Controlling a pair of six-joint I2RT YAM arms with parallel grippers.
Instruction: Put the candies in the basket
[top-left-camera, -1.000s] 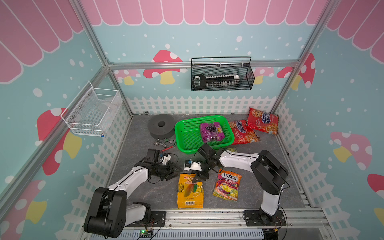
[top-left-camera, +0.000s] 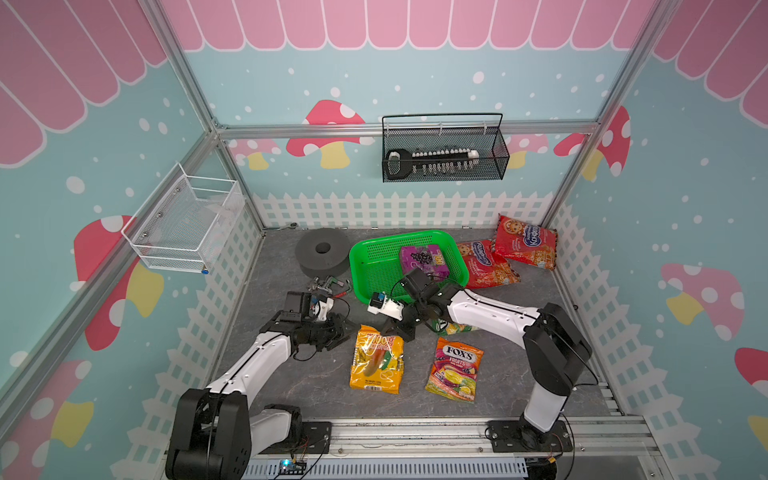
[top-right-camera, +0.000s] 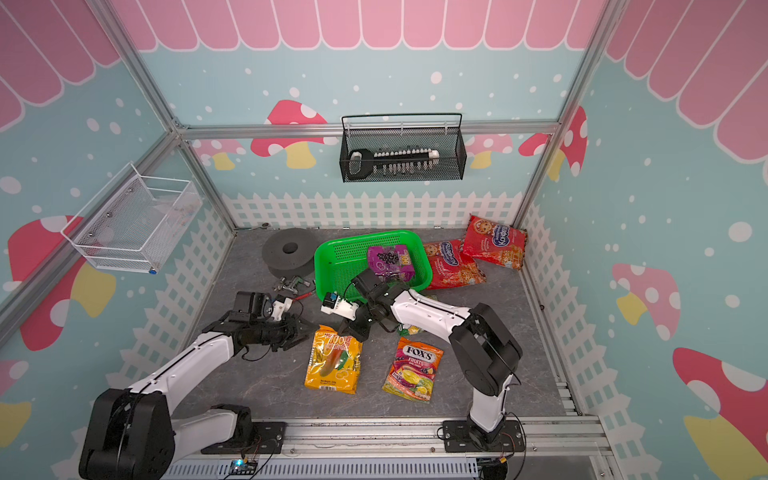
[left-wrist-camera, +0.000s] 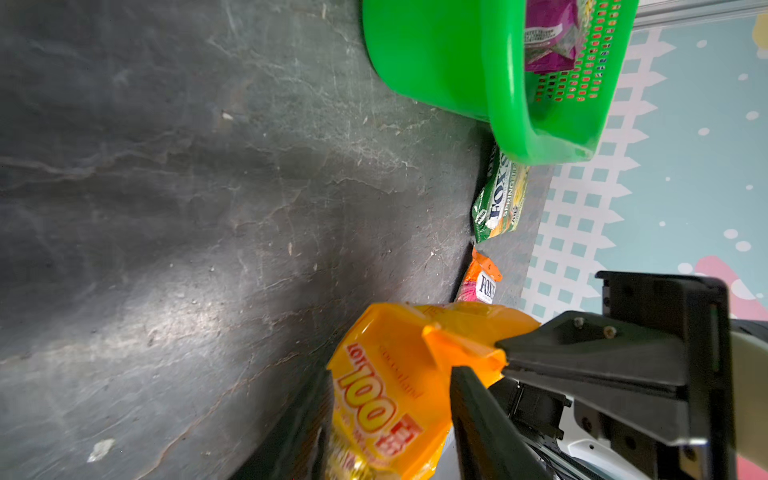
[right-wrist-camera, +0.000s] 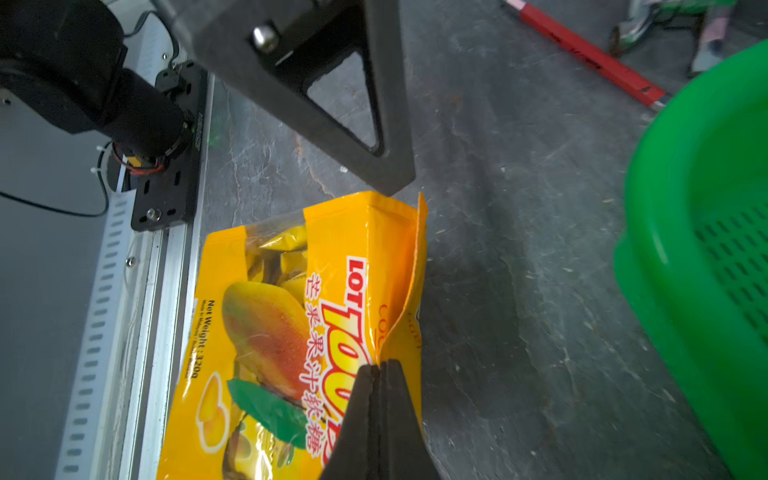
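Note:
A yellow mango candy bag hangs creased and tilted in the right wrist view. My right gripper is shut on its folded upper part. To the bag's left, my left gripper is open, its fingertips apart with the bag's printed top beyond and between them. At the back middle, the green basket contains a purple candy bag. An orange Fox's bag lies at the front right. Behind it a green Fox's bag lies beside the basket, partly hidden by my right arm from above.
Two red bags, one nearer and one in the corner, lie right of the basket. A grey ring, metal clamps and a red pencil lie to its left. The front left table is clear.
The yellow bag has shifted back toward the basket and slightly left, along with my right gripper. My left gripper has moved slightly left and back, its fingers spread wider.

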